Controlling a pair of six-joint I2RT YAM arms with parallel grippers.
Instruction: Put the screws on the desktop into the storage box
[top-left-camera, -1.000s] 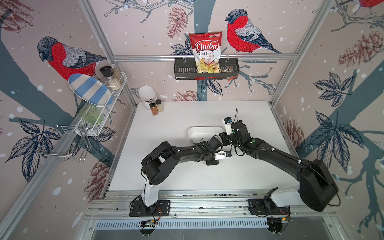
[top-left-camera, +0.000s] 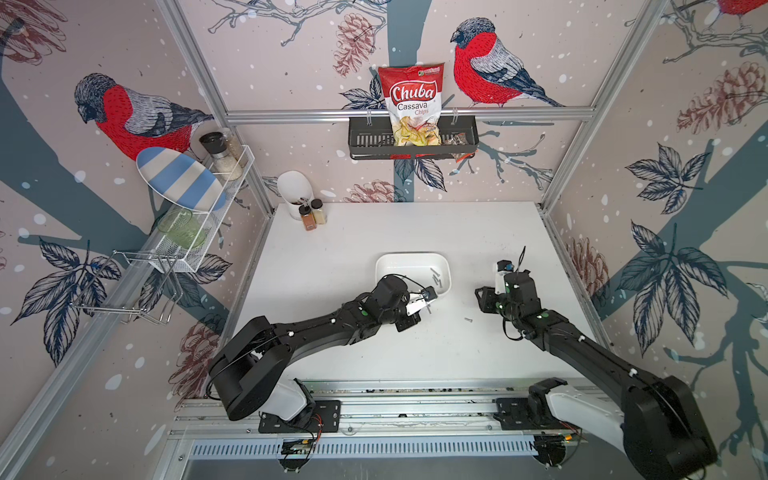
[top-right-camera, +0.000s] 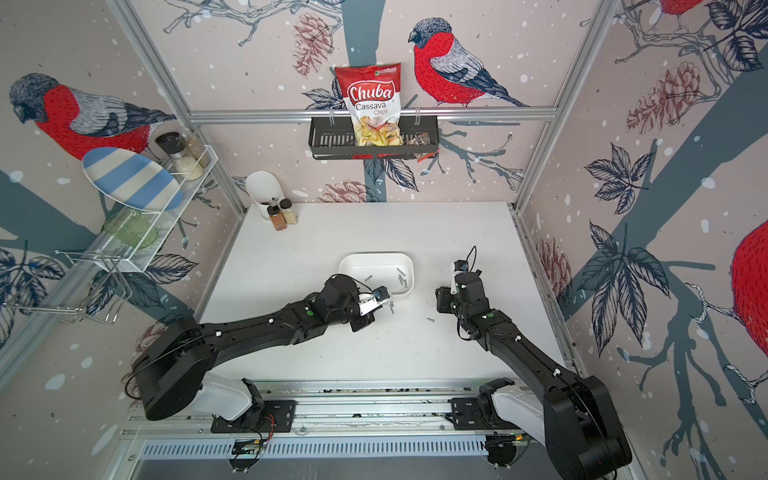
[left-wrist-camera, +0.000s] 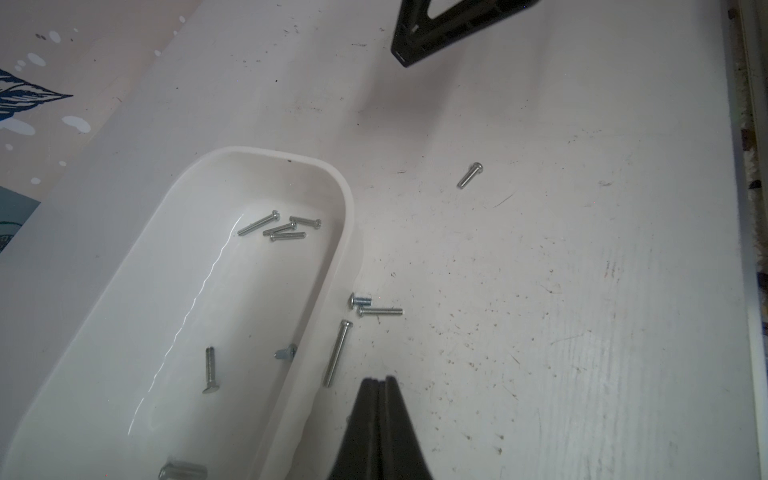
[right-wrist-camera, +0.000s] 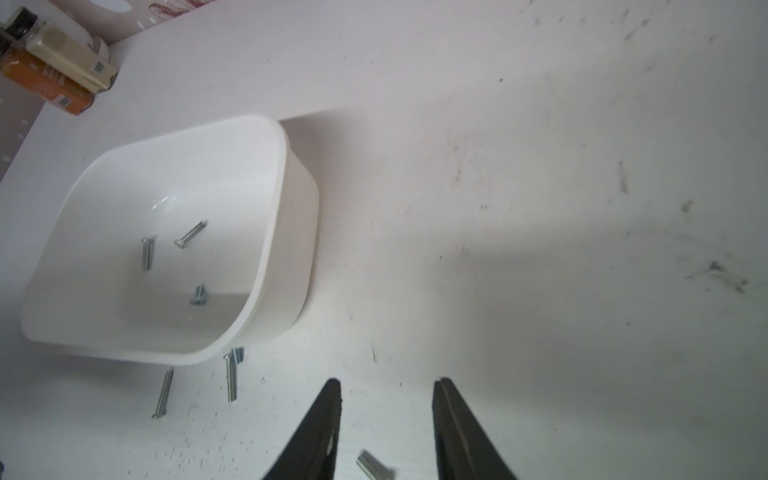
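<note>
A white storage box (left-wrist-camera: 160, 304) holds several silver screws (left-wrist-camera: 257, 224). Just outside its wall lie a long screw (left-wrist-camera: 339, 352), another screw (left-wrist-camera: 380, 311) and a short one (left-wrist-camera: 360, 301); a lone screw (left-wrist-camera: 469, 176) lies farther off on the desktop. My left gripper, in front of the box, is shut with nothing visible between its fingers. My right gripper hangs right of the box with its fingers apart, empty, a screw (right-wrist-camera: 374, 465) on the desktop beyond them.
Two spice bottles (top-left-camera: 309, 220) and a white container stand at the back left. A wire rack (top-left-camera: 192, 240) is on the left wall, and a shelf (top-left-camera: 364, 148) with chips hangs on the back wall. The desktop's right and back are otherwise clear.
My left arm has pulled back toward the front left, uncovering more of the box. My right arm has moved right and toward the front, away from the box.
</note>
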